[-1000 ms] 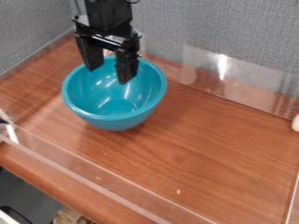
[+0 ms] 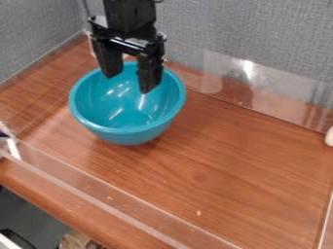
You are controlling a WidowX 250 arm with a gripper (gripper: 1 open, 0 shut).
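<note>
A glossy light-blue bowl (image 2: 130,112) sits upright on the wooden surface (image 2: 228,175) in the left-middle of the camera view. My black gripper (image 2: 130,70) hangs over the bowl's back part, its two fingers pointing down and standing wide open, their tips at or just inside the rim. I cannot tell whether they touch the bowl. Nothing shows between the fingers, and the bowl's floor is visible below them.
Grey walls close off the back and left, with a clear strip along the back wall (image 2: 247,88). The right and front of the surface are mostly bare. A small white object (image 2: 329,136) shows at the right edge, and a dark gap lies at the front left.
The gripper has shifted very slightly over the last second, staying over the bowl's back part. The bowl looks essentially unmoved.
</note>
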